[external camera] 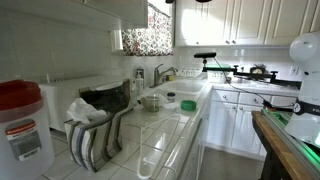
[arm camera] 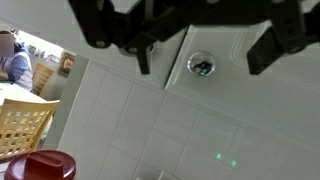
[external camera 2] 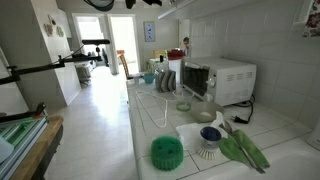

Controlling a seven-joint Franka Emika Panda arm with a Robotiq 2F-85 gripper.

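In the wrist view my gripper is open, its two dark fingers (arm camera: 272, 48) wide apart. Nothing is held. Beyond the gap shows a round, shiny knob (arm camera: 201, 65) on a white cabinet door (arm camera: 235, 85); a second knob is partly hidden by the left finger. Whether either finger touches the door cannot be told. A dark part of the arm (external camera 2: 110, 4) crosses the top edge of exterior view 2, high above the counter.
The counter holds a green scrubber (external camera 2: 167, 152), a dark-topped brush (external camera 2: 210, 137), green leaf-shaped utensils (external camera 2: 243, 150), a glass bowl (external camera: 152, 102), a striped rack (external camera: 96, 139) and a white toaster oven (external camera 2: 222, 80). A red-lidded container (external camera: 23, 127) stands at the near left. Upper cabinets (external camera: 262, 22) line the wall.
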